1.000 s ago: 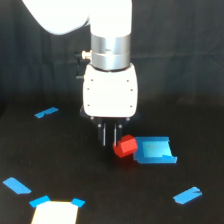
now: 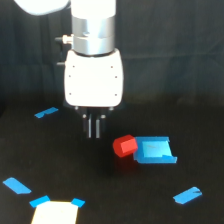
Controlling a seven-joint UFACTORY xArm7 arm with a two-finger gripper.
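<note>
A small red block [image 2: 125,146] rests on the dark table, just left of a bright blue square [image 2: 155,149] outlined in blue tape. My gripper [image 2: 94,128] points down to the left of the block and apart from it in the picture. Two narrow fingers show close together with a dark slit between them. No object shows between them. How far apart the fingers stand is hard to tell against the black background.
Blue tape strips lie on the table at the far left [image 2: 46,112], near left [image 2: 16,186] and near right [image 2: 187,195]. A pale square [image 2: 55,212] with tape at its corners is cut off by the bottom edge. Much of the dark surface is bare.
My gripper has moved left in the picture, away from the red block, and slightly higher. Its fingers look a little closer together. The block and blue square have not visibly moved.
</note>
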